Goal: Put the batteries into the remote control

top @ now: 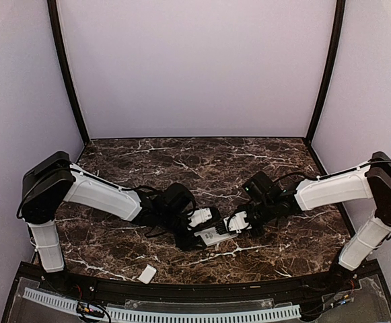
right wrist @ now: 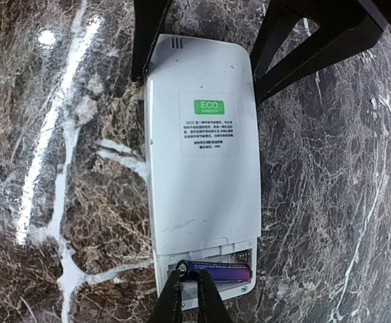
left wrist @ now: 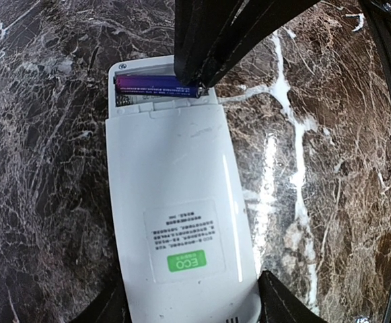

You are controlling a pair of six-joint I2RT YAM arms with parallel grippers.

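The white remote (left wrist: 175,182) lies face down with its battery bay uncovered at one end. One purple-and-black battery (right wrist: 221,271) lies across that bay, with a bare spring (right wrist: 243,256) beside it. Over the battery's left end in the right wrist view, my right gripper has its fingertips slightly parted; the battery does not look gripped between them. My left gripper stands open around the remote's other end, a finger at each side. From above, both arms cover most of the remote (top: 217,235).
A small white piece (top: 147,274), possibly the battery cover, lies near the table's front edge at left. The marble-patterned table (top: 202,158) is clear behind the arms. Close to each other over the remote, the two grippers leave little room between them.
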